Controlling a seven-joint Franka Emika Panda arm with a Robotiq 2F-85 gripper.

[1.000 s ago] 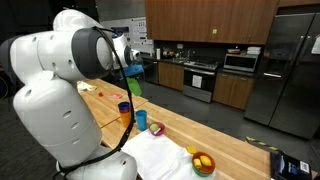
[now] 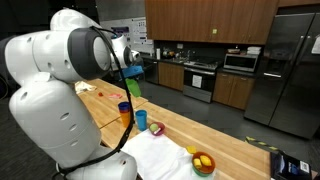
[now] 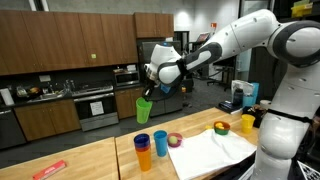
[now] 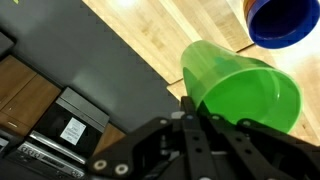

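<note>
A green cup [image 3: 143,110] hangs in the air, with my gripper [image 3: 149,95] shut on it at its upper end. In the wrist view, the translucent green cup [image 4: 255,95] fills the right of centre, and my gripper's dark fingertips meet its near rim. Exterior view 1 shows the green cup [image 2: 134,88] partly behind the arm. Below and beside it, an orange cup with a blue one in it [image 3: 143,158] stands on the table, apart from the green cup. A separate blue cup [image 3: 161,145] stands close by.
A red bowl with yellow items [image 2: 203,163] and a pink-rimmed plate [image 2: 156,128] sit farther along the table. White paper [image 3: 195,153] covers part of the top. A yellow cup [image 3: 247,124] stands at the right. Wood [image 3: 90,167] with a red object on it lies left of the cups.
</note>
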